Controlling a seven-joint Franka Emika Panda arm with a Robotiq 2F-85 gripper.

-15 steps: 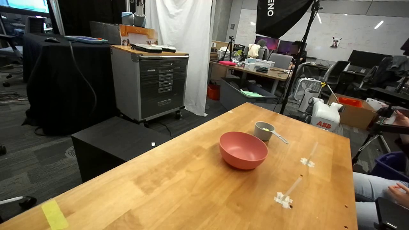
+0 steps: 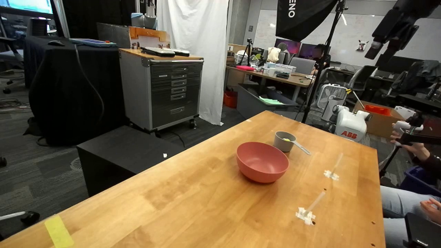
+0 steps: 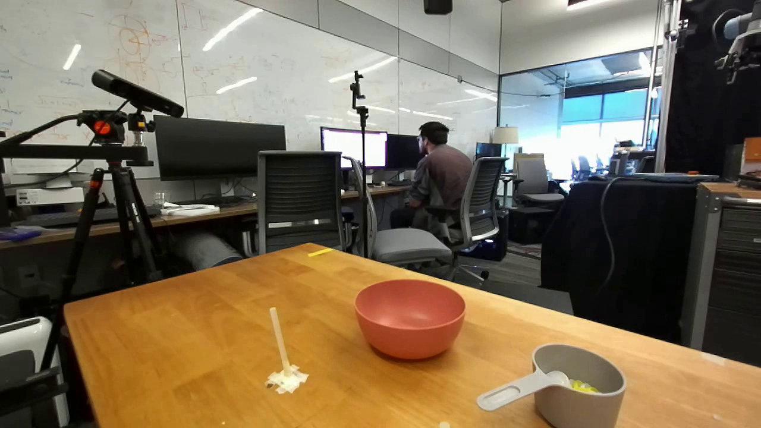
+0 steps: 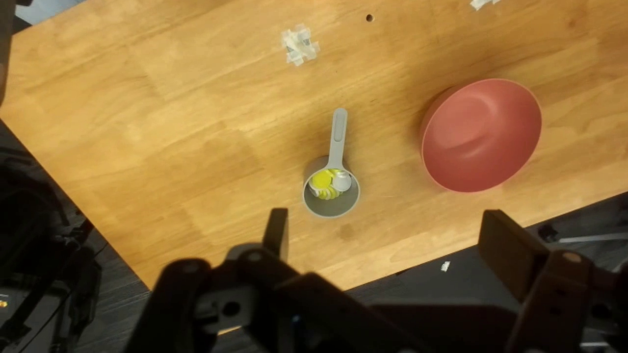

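A grey measuring cup (image 4: 330,206) with a long handle stands on the wooden table, holding several yellow and whitish pieces (image 4: 327,182). Beside it, apart from it, is an empty red bowl (image 4: 483,135); both also show in exterior view 1, the bowl (image 2: 262,163) nearer that camera than the cup (image 2: 284,143). High above the table, my gripper is open, its two fingers wide apart and nothing between them. In exterior view 1 the gripper (image 2: 378,55) hangs at the upper right, well clear of the cup and bowl.
Two thin upright sticks are taped to the table, one at the front (image 2: 316,202) and one farther back (image 2: 338,163). Much of the table (image 2: 186,198) is bare. A person's legs (image 2: 395,206) are close to its right edge.
My gripper has come into exterior view 1 from the right edge, at the top. A person's hand at the right has moved. Bowl and cup have stayed in place.
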